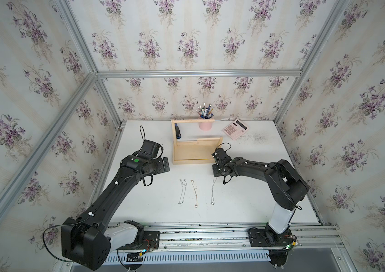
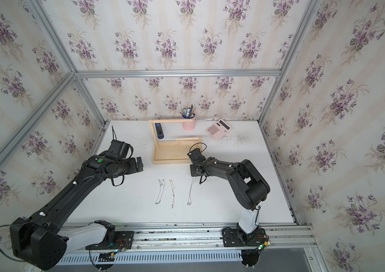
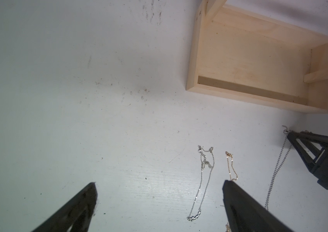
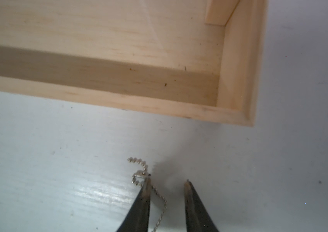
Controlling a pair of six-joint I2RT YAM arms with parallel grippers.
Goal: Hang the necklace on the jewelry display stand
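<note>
The wooden display stand [image 1: 195,149] stands at mid-table. Three necklaces lie before it: a silver one [image 3: 193,217], a gold one [image 3: 232,168] and a beaded silver chain [image 3: 274,177] at the right. My right gripper is low at the upper end of that chain, near the stand's front right corner, its fingers apart; one fingertip touches or overlaps the beads, and whether it grips them is unclear. My left gripper hangs open above the table, left of the necklaces, nothing between its fingers.
A pink pen cup [image 1: 205,125], a dark object [image 1: 178,131] and a pink calculator [image 1: 235,128] are behind the stand. The table is clear at the front left and right.
</note>
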